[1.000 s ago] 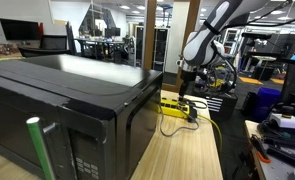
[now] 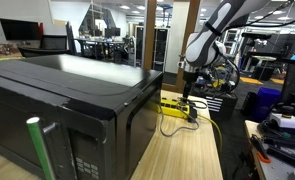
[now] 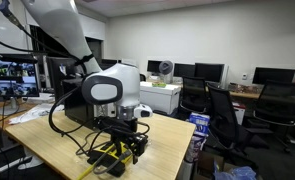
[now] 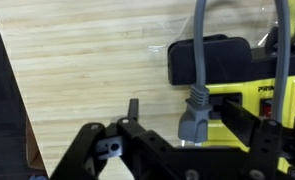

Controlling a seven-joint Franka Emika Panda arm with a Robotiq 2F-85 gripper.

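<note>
A yellow and black power strip (image 4: pixel 249 100) lies on the wooden table, filling the right of the wrist view. A grey plug (image 4: pixel 194 122) with its grey cable (image 4: pixel 199 45) is at the strip's near edge; whether it is seated in a socket cannot be told. My gripper is over it, fingers part open, with the plug between them. Bare table shows between the left finger and the plug. From exterior view 1 the gripper (image 2: pixel 185 97) hangs low beside the yellow strip (image 2: pixel 171 108). Exterior view 2 shows the arm low over the strip (image 3: pixel 99 163).
A large black microwave-like box (image 2: pixel 82 100) takes up the table's left side. Grey and yellow cables (image 2: pixel 218 135) loop around the strip. A second grey cable crosses the right of the wrist view. The table (image 2: pixel 182 155) is clear in front.
The arm has come down slightly and toward the strip over the last second. The strip and the black box stay where they were.
</note>
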